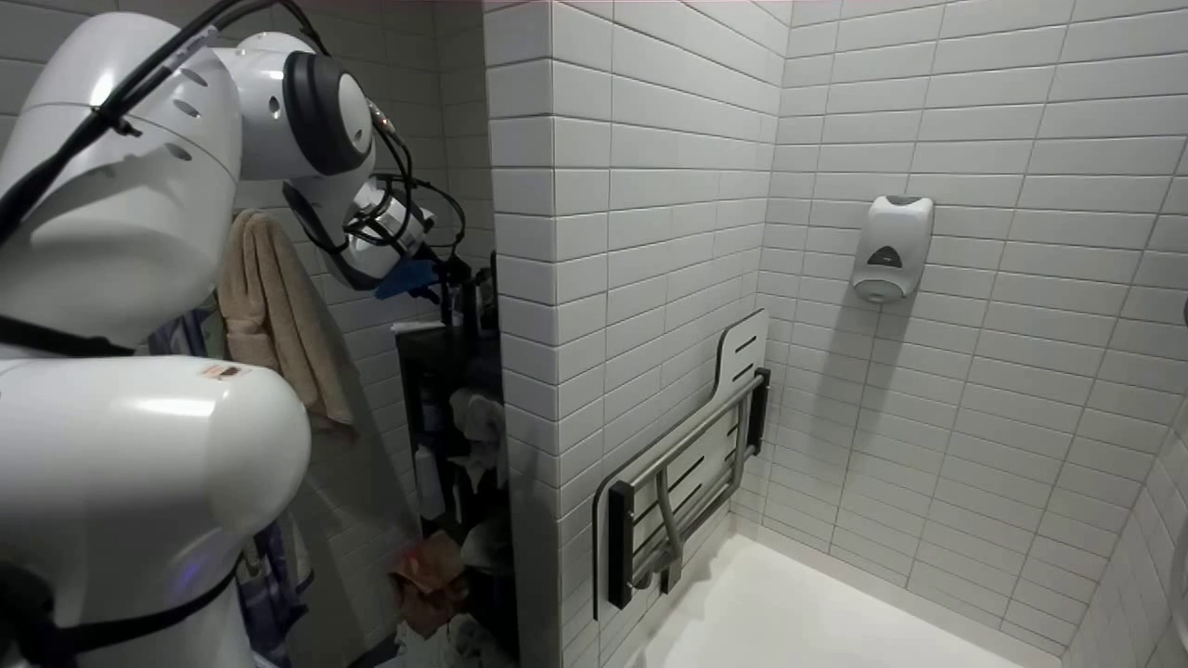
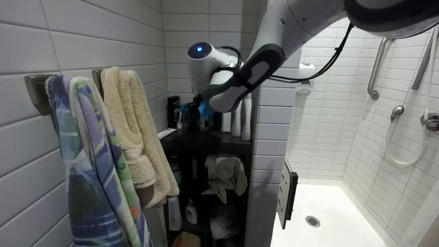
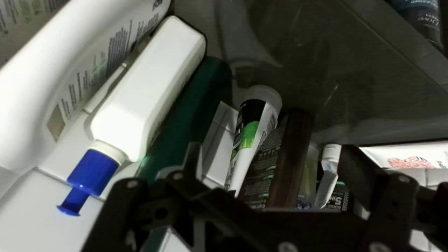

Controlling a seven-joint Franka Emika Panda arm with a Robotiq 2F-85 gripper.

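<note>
My gripper is open in the wrist view, its fingers spread wide above the shelf-top toiletries. Behind the gap between them are a white tube with a green picture [image 3: 248,136], a dark brown bottle [image 3: 289,163] and a small crumpled tube [image 3: 328,174]. Whether the fingers touch any of these cannot be told. Left of the gripper lie a dark green bottle [image 3: 189,113] and a white bottle with a blue cap [image 3: 147,88]. In exterior view 2 the arm's wrist hangs over the black shelf [image 2: 205,142], hiding much of the fingers.
Tall white bottles [image 2: 246,119] crowd the shelf's right side, beside the tiled partition [image 2: 273,123]. A black bottle [image 2: 173,112] stands at its left. A beige towel [image 2: 131,136] and a patterned towel [image 2: 92,164] hang on the left wall.
</note>
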